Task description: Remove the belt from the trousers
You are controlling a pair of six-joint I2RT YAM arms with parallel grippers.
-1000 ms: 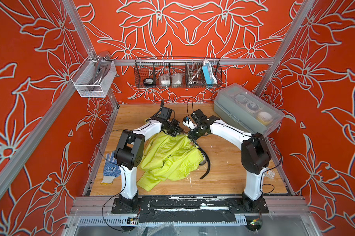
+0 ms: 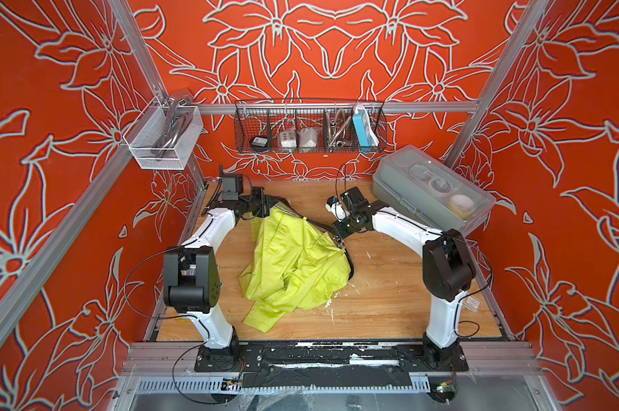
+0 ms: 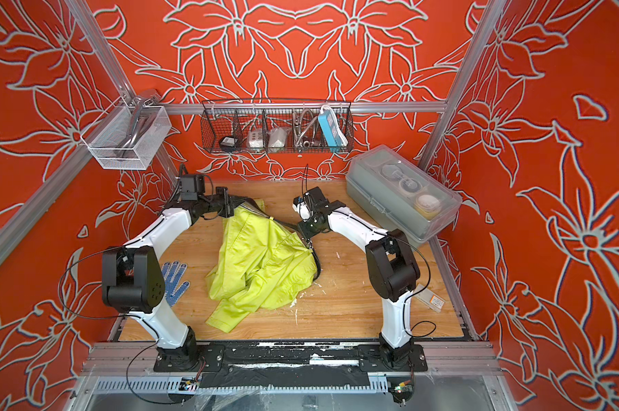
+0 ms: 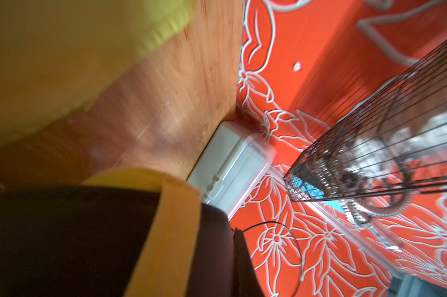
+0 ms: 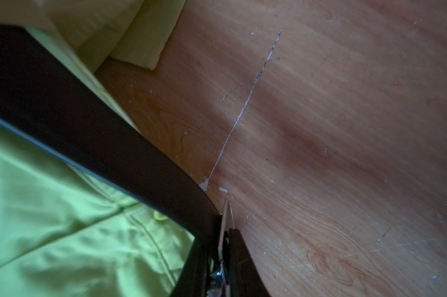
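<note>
Bright yellow-green trousers [image 2: 295, 263] lie crumpled on the table, waist towards the back right. A black belt [image 2: 351, 265] runs along the waist, with a short length showing at its right side. My left gripper [image 2: 267, 203] is shut on the belt at the back left; in the left wrist view a large dark shape with a tan strip hides the fingertips. My right gripper is at the waist's back right corner. There the belt [image 5: 99, 138] reaches its fingers beside a metal piece [image 5: 224, 227]; how firmly they close cannot be seen.
A grey lidded box [image 2: 429, 191] fills the back right corner. A wire basket [image 2: 309, 130] hangs on the back wall, a white one [image 2: 164, 140] at left. A blue-white glove [image 3: 175, 282] lies near the left arm. The table's right front is clear.
My left gripper has moved left, away from the right one, drawing the belt out. The belt's loose end at the right has grown shorter. The right gripper has barely shifted.
</note>
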